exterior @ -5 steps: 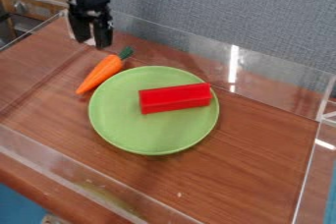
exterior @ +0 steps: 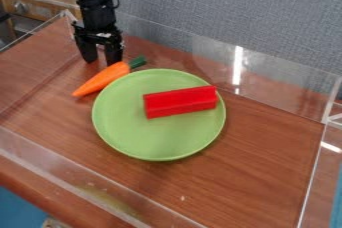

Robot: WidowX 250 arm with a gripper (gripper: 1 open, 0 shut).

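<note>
My gripper (exterior: 99, 50) is low at the back left of the wooden table, open, just above and behind an orange carrot (exterior: 102, 78) with a green top. The carrot lies beside the left rim of a green plate (exterior: 134, 133). A red block (exterior: 181, 101) lies on the plate's upper right part. Whether the fingertips touch the table is hard to tell.
Clear panels border the table (exterior: 247, 172) at the back, right and front. A grey wall stands behind. The front right and far left of the tabletop are bare.
Over the last second my gripper has come down toward the table behind the carrot. The carrot's top has shifted slightly right, and the plate appears nudged slightly.
</note>
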